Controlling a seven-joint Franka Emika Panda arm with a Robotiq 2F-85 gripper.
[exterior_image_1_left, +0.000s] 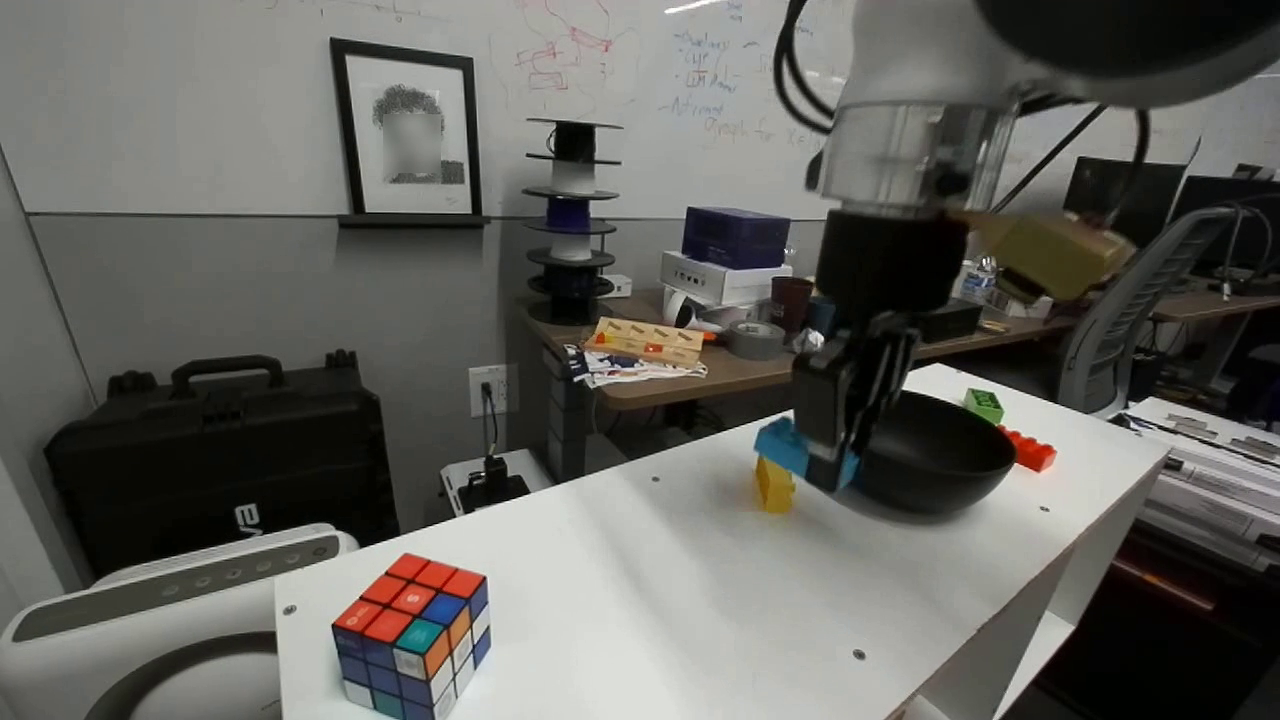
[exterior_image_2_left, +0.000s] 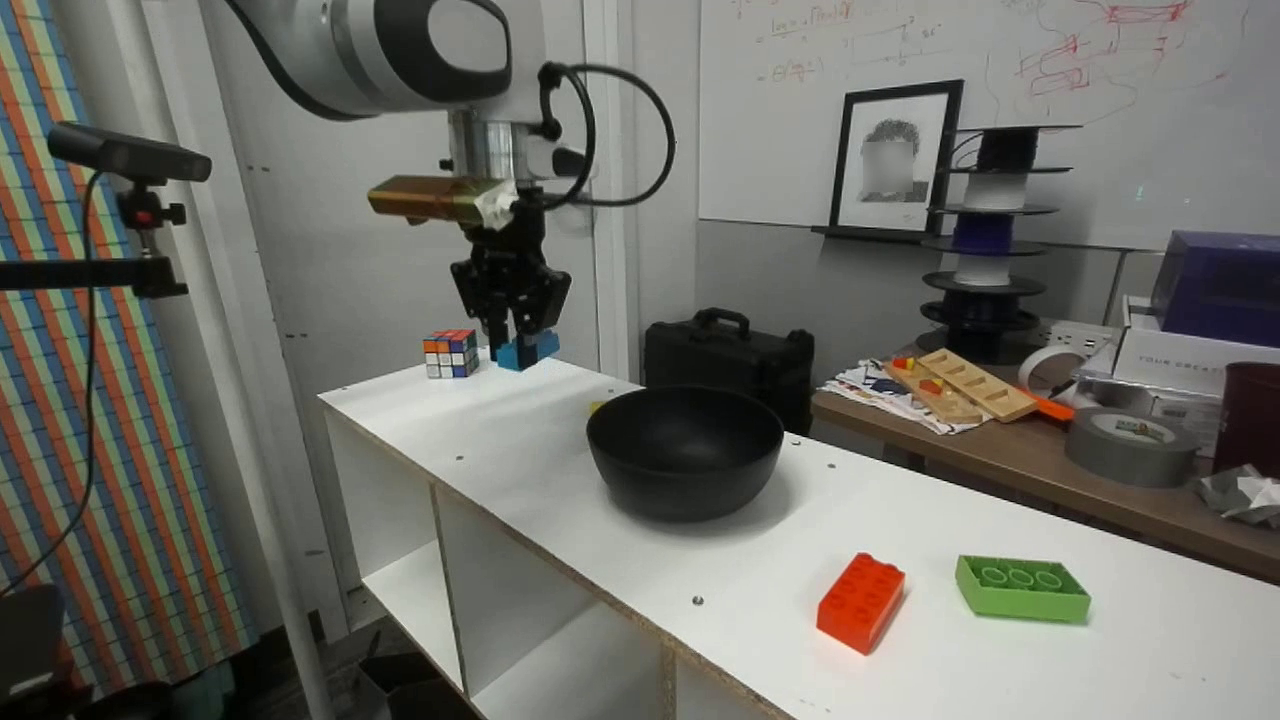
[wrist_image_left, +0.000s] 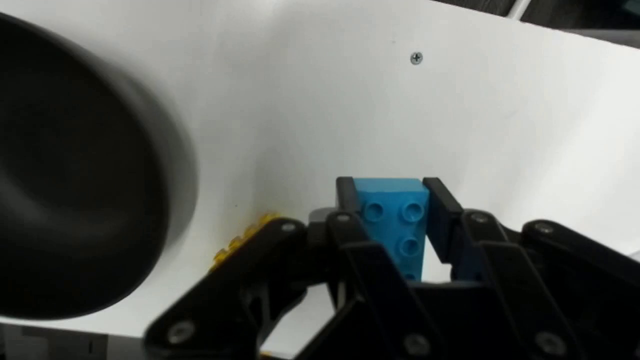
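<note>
A light-blue toy brick is clamped between the fingers of my gripper, its studs facing the wrist camera. In exterior view 2 the gripper holds this brick above the white tabletop. The black bowl stands close by; in the wrist view the bowl is to the left of the held brick. A yellow brick rests on the table beside the bowl, partly covered by the gripper's linkage in the wrist view.
A red brick and a green brick lie on the bowl's far side from the gripper. A puzzle cube sits at the table's other end. White tabletop between cube and bowl is clear except for the yellow brick.
</note>
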